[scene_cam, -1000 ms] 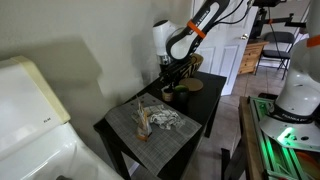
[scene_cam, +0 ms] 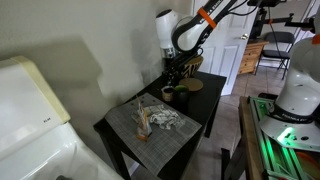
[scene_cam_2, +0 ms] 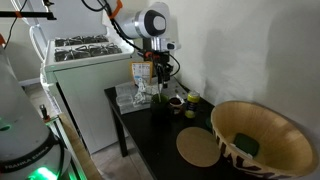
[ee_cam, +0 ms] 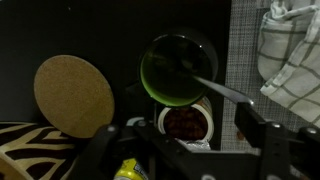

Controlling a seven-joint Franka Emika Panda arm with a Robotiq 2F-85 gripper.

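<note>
A dark green bowl (ee_cam: 157, 82) sits on the black table, with a metal spoon (ee_cam: 222, 91) leaning in it. The spoon's handle sticks out over the rim toward the right finger in the wrist view. In that view my gripper has its dark fingers wide apart, and no grasped object shows between them. In exterior view 1 the gripper (scene_cam: 172, 75) points down close above the small containers; its fingertips are hard to make out there. The green bowl (scene_cam: 181, 91) is partly visible beside it.
A white cup of dark beans (ee_cam: 187, 123) and a yellow-labelled jar (ee_cam: 130, 170) stand close to the bowl. A round cork mat (scene_cam_2: 198, 147) lies nearby, with a large wooden basket (scene_cam_2: 262, 135) beyond. A cloth (ee_cam: 293, 60) rests on a grey mat.
The arm has shifted slightly to the right in exterior view 1. The bowl, cloth and other table items look unmoved.
</note>
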